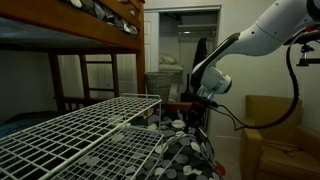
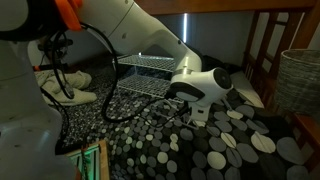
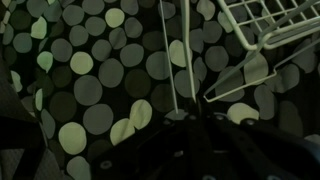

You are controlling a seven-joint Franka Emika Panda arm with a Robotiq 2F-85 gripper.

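My gripper is shut, seen at the bottom of the wrist view, with a thin white wire-like piece (image 3: 188, 45) running up from between its fingers. What this piece belongs to is hard to make out. In the first exterior view the gripper (image 1: 190, 112) hangs above the dotted bedding, right of the white wire rack (image 1: 85, 140). The second exterior view has the gripper (image 2: 196, 112) over the bedding, its fingertips small and dark. White rack wires (image 3: 275, 22) show close by at the upper right of the wrist view.
Dark bedding with pale dots (image 2: 170, 150) spreads below the arm. A wicker basket (image 2: 298, 80) stands at the right of the second exterior view. The bunk's wooden upper rail (image 1: 75, 22) overhangs the left, and a tan armchair (image 1: 275, 130) stands right.
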